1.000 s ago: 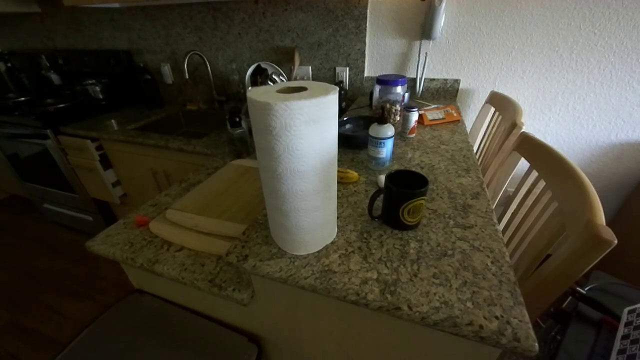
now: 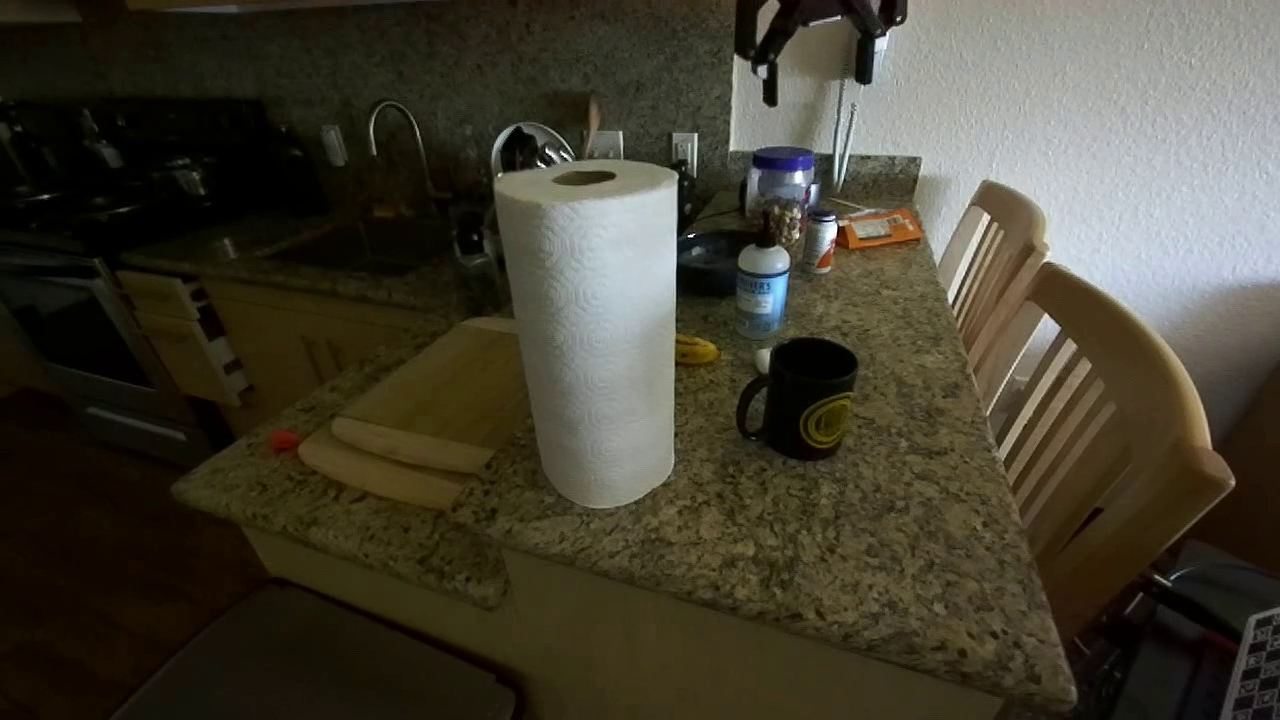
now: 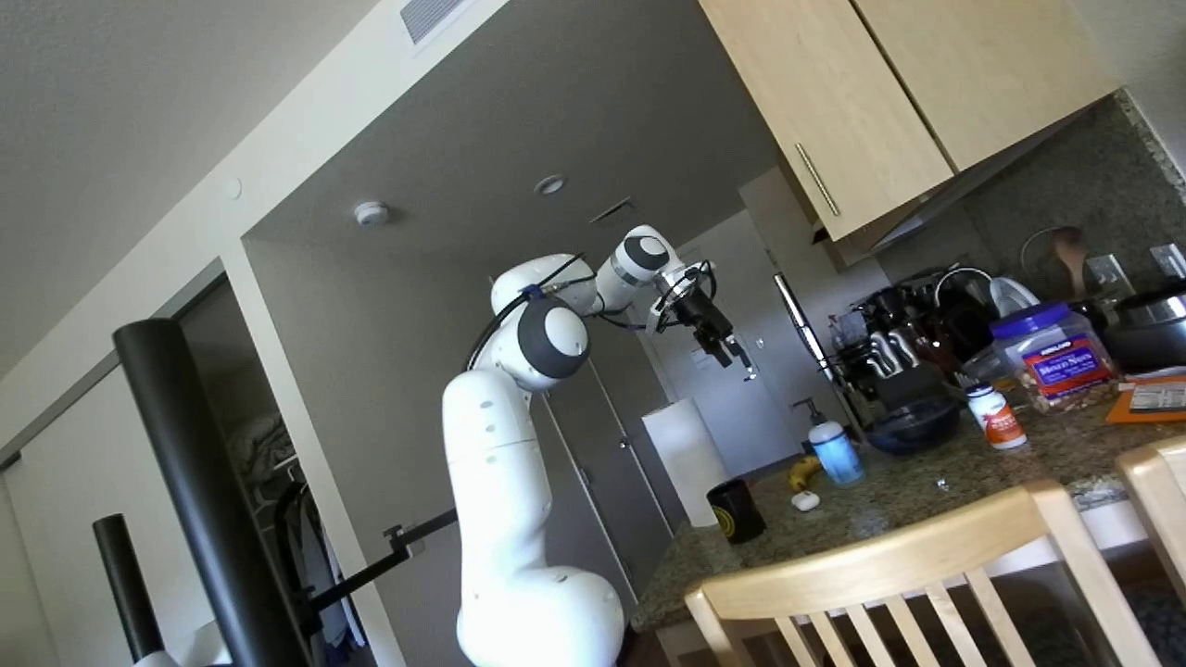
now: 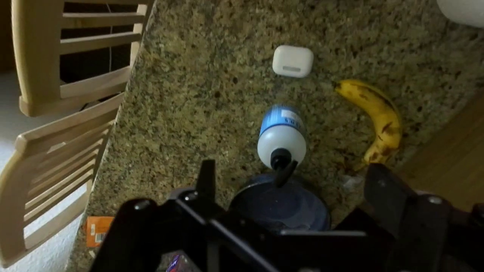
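High above the counter, my gripper is open, its two dark fingers wide apart with nothing held. It shows at the top edge of exterior view 1 (image 2: 818,74) and on the raised arm in exterior view 2 (image 3: 736,354). Below it, in the wrist view, stand a blue and white pump bottle (image 4: 282,136) and a dark bowl (image 4: 281,206). A white case (image 4: 293,61) and a yellow banana (image 4: 379,113) lie farther up that view. The black mug (image 2: 812,402) stands upright to the right of the paper towel roll (image 2: 594,348).
A purple-lidded nut jar (image 2: 781,186), a white pill bottle (image 2: 819,244) and an orange packet (image 2: 879,228) stand or lie at the counter's back. Cutting boards (image 2: 432,396) lie left of the roll. Wooden chairs (image 2: 1092,408) line the right edge. The front right counter is bare.
The objects on the counter have not moved.
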